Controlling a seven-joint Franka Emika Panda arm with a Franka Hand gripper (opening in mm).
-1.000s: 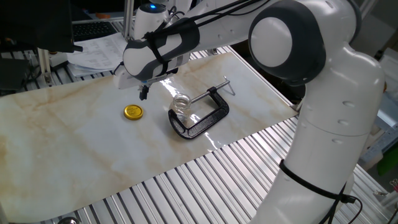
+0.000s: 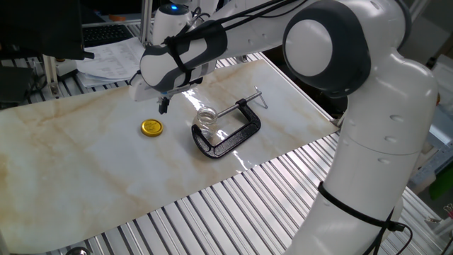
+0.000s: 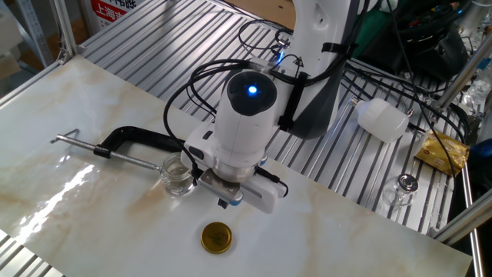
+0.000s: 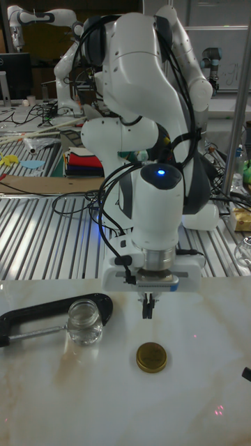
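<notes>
A round gold lid (image 2: 151,127) lies flat on the marbled tabletop. Beside it, an open clear glass jar (image 4: 84,323) stands upright within a black C-clamp (image 2: 228,144), whose screw rod reaches the jar's side. My gripper (image 4: 148,307) hangs above the table, just behind the lid as seen in exterior view 3 and apart from it. Its dark fingers (image 4: 150,305) are close together, with nothing showing between them. In exterior view 2 the hand mostly covers the fingers, and the lid (image 3: 216,238) lies in front of them.
The marbled sheet (image 2: 71,177) is clear around the lid. On the slatted metal deck in exterior view 2 are a white bulb-shaped object (image 3: 382,121), a yellow packet (image 3: 441,152) and a small jar with a metal top (image 3: 405,185). Papers (image 2: 113,62) lie at the far edge.
</notes>
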